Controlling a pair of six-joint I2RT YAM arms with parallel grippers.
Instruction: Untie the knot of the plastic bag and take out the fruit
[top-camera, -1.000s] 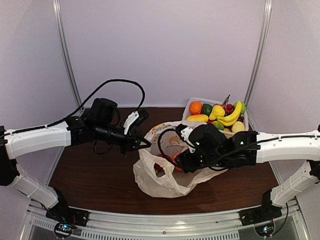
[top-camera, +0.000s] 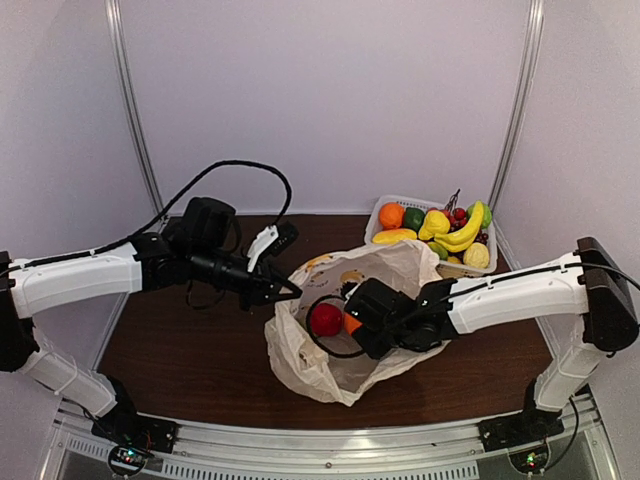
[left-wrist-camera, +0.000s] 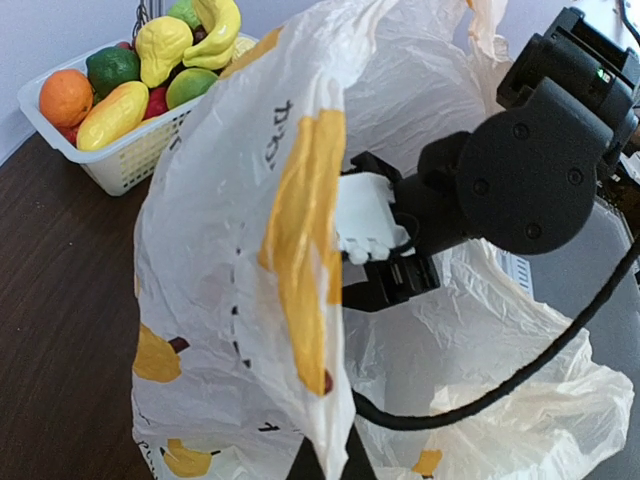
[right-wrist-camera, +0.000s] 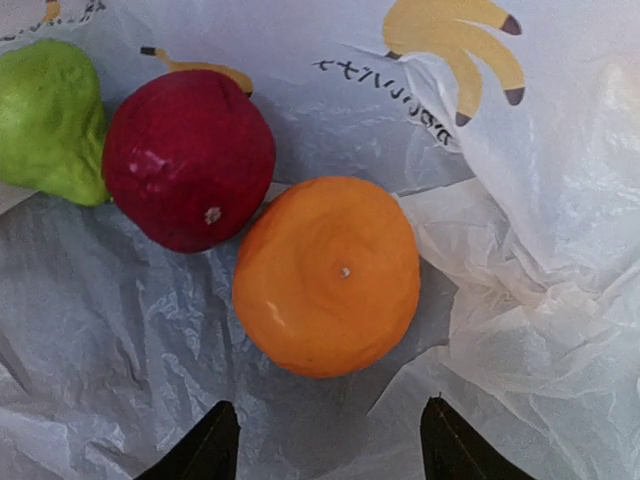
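Observation:
The white plastic bag (top-camera: 300, 365) lies with its mouth wide apart on the table. At its left rim, my left gripper (top-camera: 294, 293) is shut on the thin plastic, whose folded edge runs down to the fingertips (left-wrist-camera: 308, 462) in the left wrist view. Inside the bag, the right wrist view shows an orange fruit (right-wrist-camera: 327, 278), a dark red fruit (right-wrist-camera: 190, 160) touching it, and a green fruit (right-wrist-camera: 50, 120) at the left. My right gripper is in the bag, its fingers (right-wrist-camera: 212, 445) apart with only bag plastic seen between them. The orange is just beyond the fingertips.
A white basket (top-camera: 375, 222) full of fruit, with bananas (top-camera: 465, 232) on top, stands behind the bag at the right. The brown table (top-camera: 190, 360) is bare on the left. A black cable (top-camera: 322, 345) of the right arm loops across the bag's mouth.
My right arm has shifted slightly left and lower over the bag, and the bag's mouth has spread wider. More of the red fruit shows. The left arm has stayed still.

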